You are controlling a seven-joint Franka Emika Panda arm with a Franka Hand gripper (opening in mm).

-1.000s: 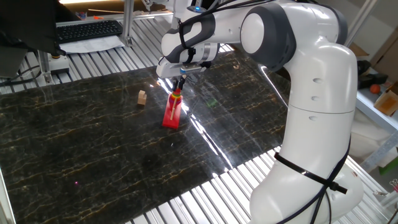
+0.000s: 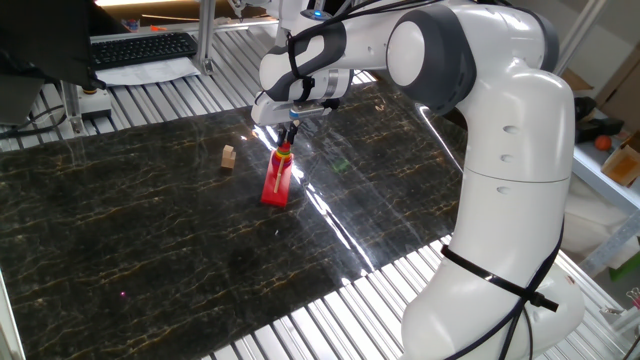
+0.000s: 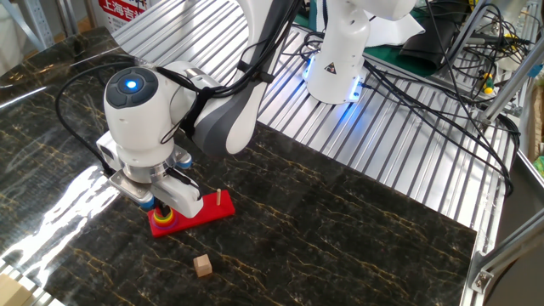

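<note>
A red board [image 2: 275, 190] lies on the dark marbled table, with a thin wooden peg [image 3: 218, 197] standing near one end. At its other end are stacked rings [image 3: 163, 218], yellow and red among them. My gripper [image 2: 288, 136] points down directly over these rings, its dark fingertips at or just above the top of the stack. The hand partly covers the fingers in the second exterior view, and whether they touch or grip a ring is too small to make out. A small wooden block [image 3: 202, 265] rests on the table beside the board, apart from it.
Much of the dark table [image 2: 130, 230] around the board and block is bare. A keyboard [image 2: 143, 48] sits beyond it on the slatted metal surface. In the second exterior view, a pale wooden piece [image 3: 12, 291] shows at the lower left corner.
</note>
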